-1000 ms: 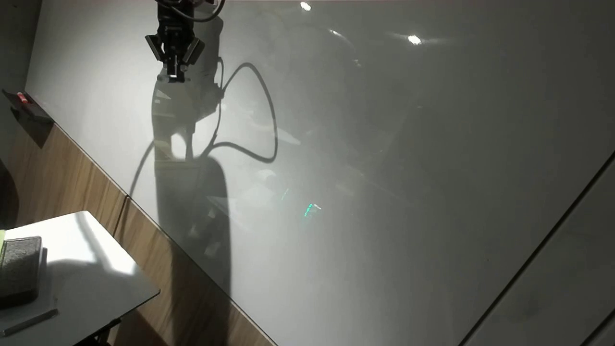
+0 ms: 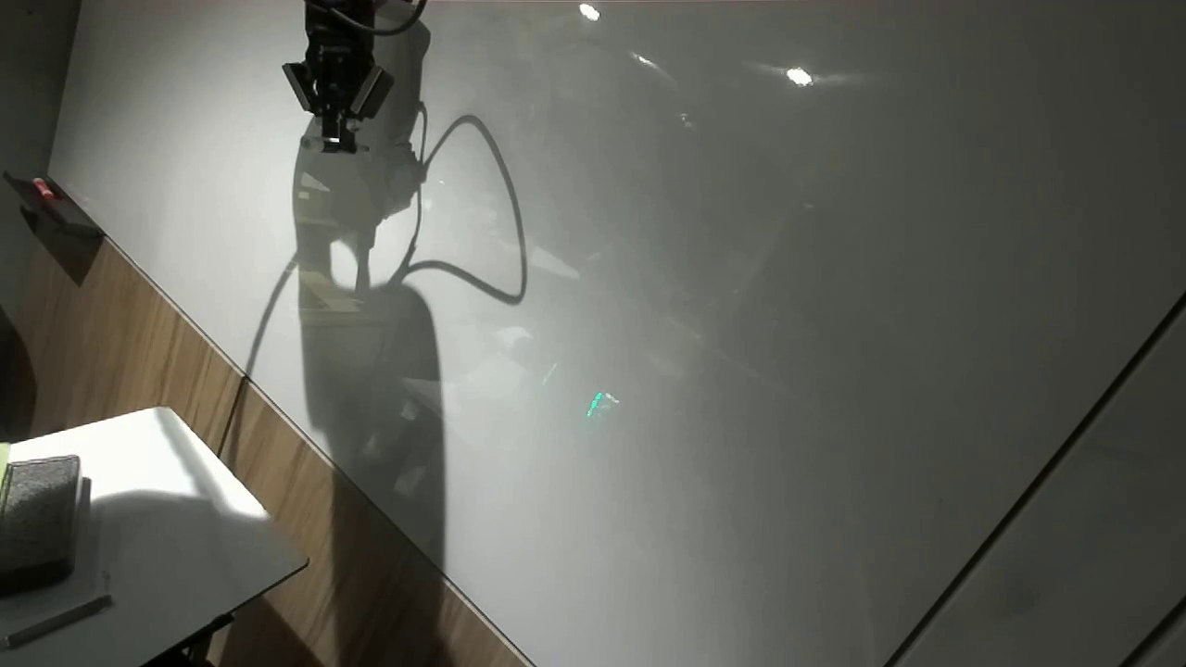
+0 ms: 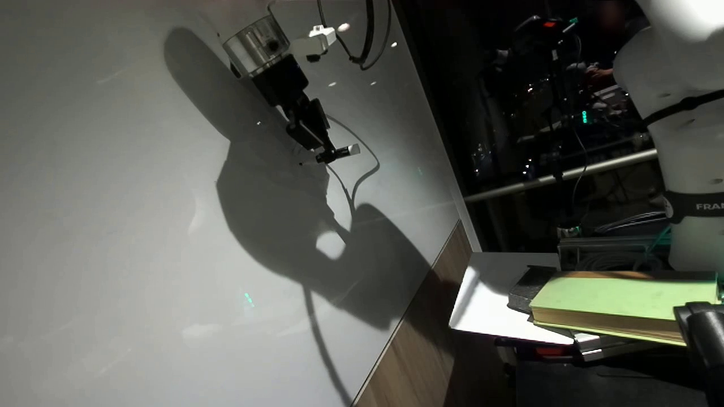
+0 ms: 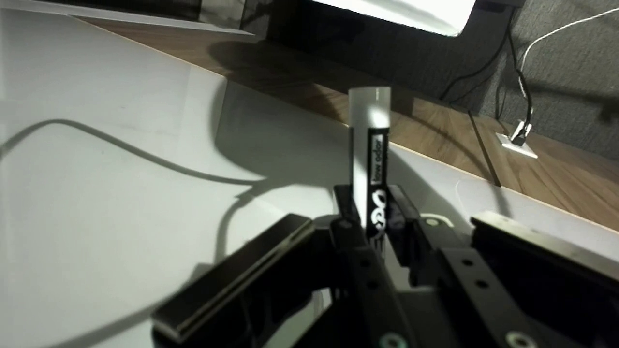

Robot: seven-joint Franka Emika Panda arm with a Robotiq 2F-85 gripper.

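Observation:
A black-and-white marker (image 4: 378,159) stands between the fingertips in the wrist view, its "low odor" label showing. My gripper is shut on its middle. In exterior view 2 the marker (image 3: 348,151) lies across the fingertips of the gripper (image 3: 328,156), its dark thin tip pointing toward the whiteboard (image 3: 136,237). Whether that tip touches the board I cannot tell. Exterior view 1 shows the gripper (image 2: 336,124) near the top left, in front of the board, and the arm's shadow below it. No drawn line stands out on the board.
At lower left a white table (image 2: 167,556) bears a dark eraser-like block (image 2: 39,517) and a grey pen-like stick (image 2: 56,621). A green book (image 3: 611,295) lies on the table side. A small tray (image 2: 67,211) with a red item is fixed at the board's edge. Most of the board is clear.
My gripper has shifted very slightly upward in exterior view 1, and its shadow with the cable loop has moved a little up and left. The marker is still held.

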